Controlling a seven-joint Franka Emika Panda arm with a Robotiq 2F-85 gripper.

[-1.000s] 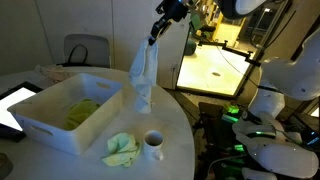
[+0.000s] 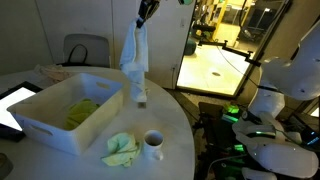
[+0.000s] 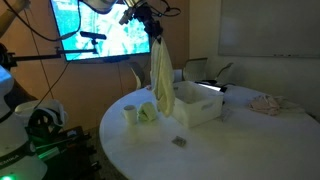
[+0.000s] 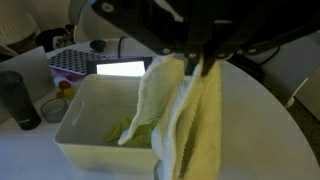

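Observation:
My gripper point(image 2: 143, 20) is shut on a pale cloth high above the table. The cloth point(image 2: 135, 52) hangs down in a long strip just right of the white box's back corner in exterior view 1. In the wrist view, the cloth point(image 4: 190, 122) drapes in folds from between the fingers and covers part of the box's right side. Exterior view 2 shows the hanging cloth point(image 3: 166, 75) in front of the box point(image 3: 200, 107). A green cloth point(image 2: 82, 112) lies inside the box; another pale green cloth point(image 2: 122, 150) is crumpled on the table.
A white mug point(image 2: 153, 146) stands at the table's near side, beside the crumpled cloth. Left of the box lies a dark-edged bright screen point(image 2: 12, 105). A small grey item point(image 3: 180, 142) rests on the table. Much of the tabletop point(image 3: 250, 150) is clear.
The gripper has risen and shifted left in exterior view 1, with the pale cloth still hanging from it. The box, the mug and the crumpled cloth have stayed put.

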